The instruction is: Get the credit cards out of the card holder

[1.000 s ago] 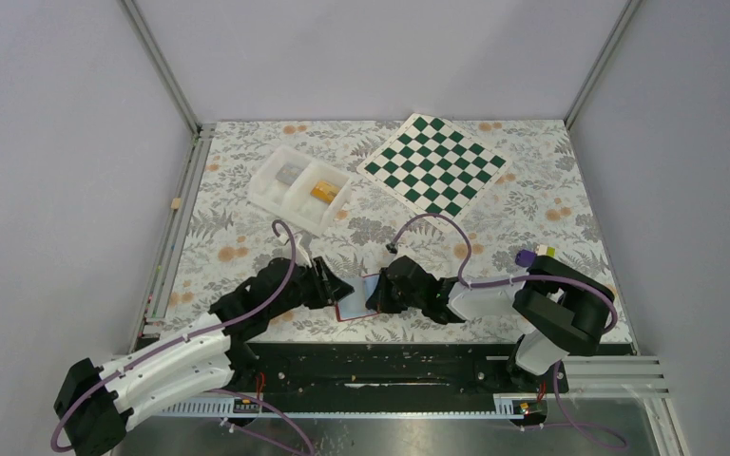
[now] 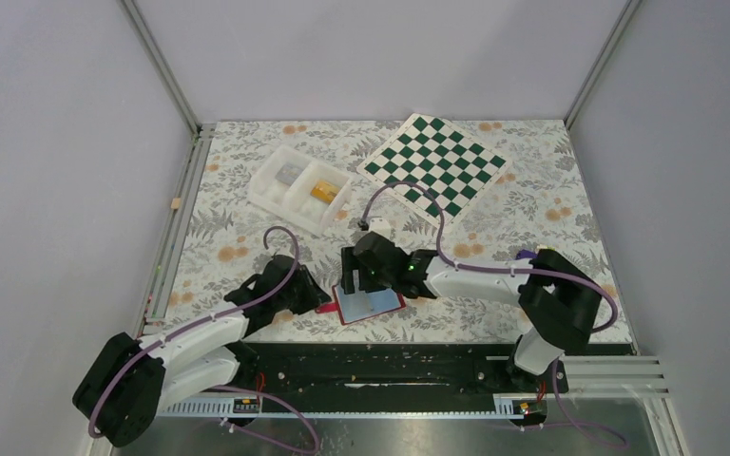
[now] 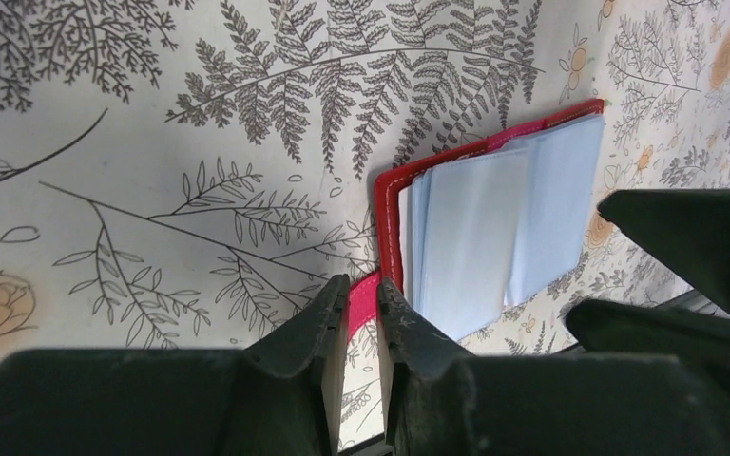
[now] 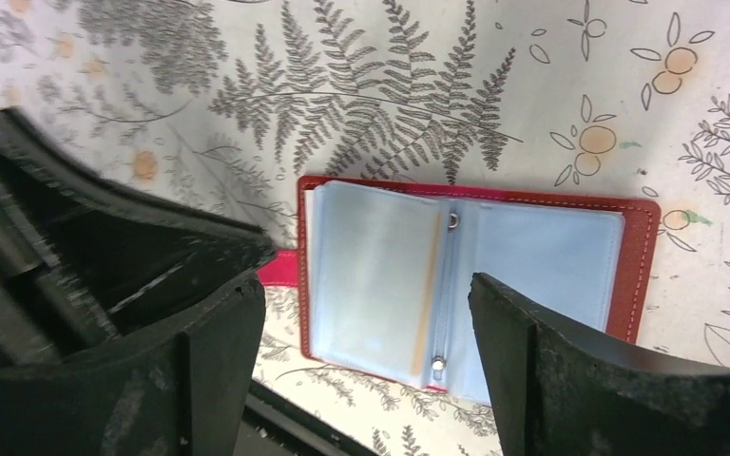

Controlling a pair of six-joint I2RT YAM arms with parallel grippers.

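The red card holder (image 2: 371, 305) lies spread open on the table's front middle, with pale translucent sleeves (image 4: 375, 275) and a snap strap (image 4: 280, 269) at its left edge. No card shows outside it. In the left wrist view the strap (image 3: 362, 302) passes between the fingertips of my left gripper, which stand slightly apart. My right gripper is open above the holder, its fingers wide apart around the left sleeve and the snap seam in that view; nothing is between them.
A white divided tray (image 2: 271, 199) holding a grey and an orange item stands at the back left. A green-and-white chessboard (image 2: 435, 166) lies at the back right. My left gripper's dark body (image 4: 152, 237) is close beside my right one.
The left gripper has shifted down and left, off the holder to its strap. My right gripper has moved left and up over the holder, uncovering its right side, and its fingers now show spread.
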